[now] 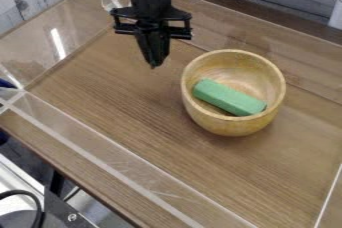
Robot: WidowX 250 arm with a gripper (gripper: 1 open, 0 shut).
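My gripper (152,54) is shut at the upper middle, above bare wooden table, with nothing visible between its fingers. To its right and lower sits a round light wooden bowl (249,68) holding a green block (229,97), which lies tilted along the bowl's inside.
The wooden table (120,152) is clear on the left and at the front. A clear object (112,0) is partly hidden behind the arm at the top. A black cable (19,208) lies at the lower left corner.
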